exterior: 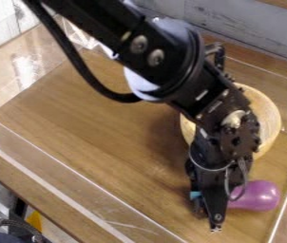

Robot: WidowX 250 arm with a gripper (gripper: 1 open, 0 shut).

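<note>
The black robot gripper (210,203) is low over the wooden board at the lower right, shut on a purple eggplant (259,196), whose rounded end sticks out to the right of the fingers. The part between the fingertips is mostly hidden by the gripper. A beige bowl (269,119) stands behind the gripper, partly covered by the arm.
The left and middle of the wooden surface (83,142) are clear. A pale wall runs along the back, and raised edges bound the board at the lower left and right.
</note>
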